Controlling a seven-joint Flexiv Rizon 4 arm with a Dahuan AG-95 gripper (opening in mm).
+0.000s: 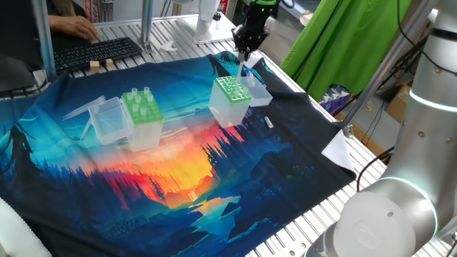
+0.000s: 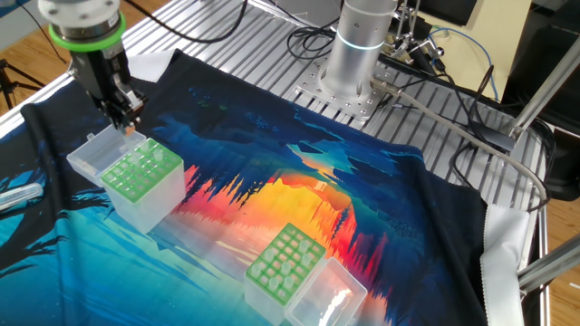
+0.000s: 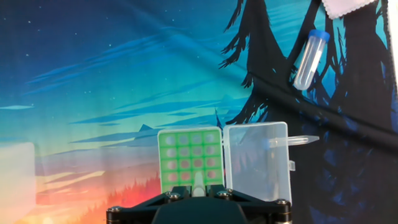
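My gripper (image 1: 243, 56) is shut on a pale, narrow pipette tip (image 1: 240, 69), which points down near the back edge of a green-topped tip rack (image 1: 230, 90). In the wrist view the tip (image 3: 198, 182) shows between the fingers, over the near edge of the green grid (image 3: 186, 152). Exterior view 2 has the gripper (image 2: 129, 129) above the edge of the green top, beside the rack box's open clear lid (image 2: 93, 156). Whether the tip touches the rack cannot be told. A second green-topped rack (image 1: 143, 108) carries several tips standing up in it.
The second rack's open lid (image 1: 111, 120) lies beside it, with loose clear pieces nearby. A blue-capped tube (image 3: 311, 59) rests on the cloth beyond the first rack. Another slender clear piece (image 3: 303, 140) shows at that rack's lid. Cloth between the racks is free.
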